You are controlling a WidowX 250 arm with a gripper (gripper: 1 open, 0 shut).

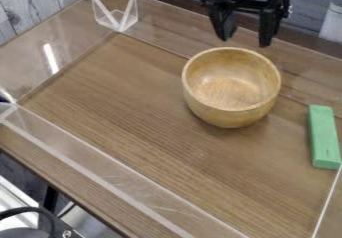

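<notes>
My gripper (pixel 245 25) is at the top right of the camera view, dark and with its fingers apart, above and behind a round wooden bowl (pixel 231 104). The bowl stands upright on the wooden table (pixel 120 122). Nothing shows between the fingers.
A green block (pixel 323 137) lies at the right edge. A clear plastic holder (pixel 116 12) stands at the top left. The left and front of the table are clear, bordered by transparent edging.
</notes>
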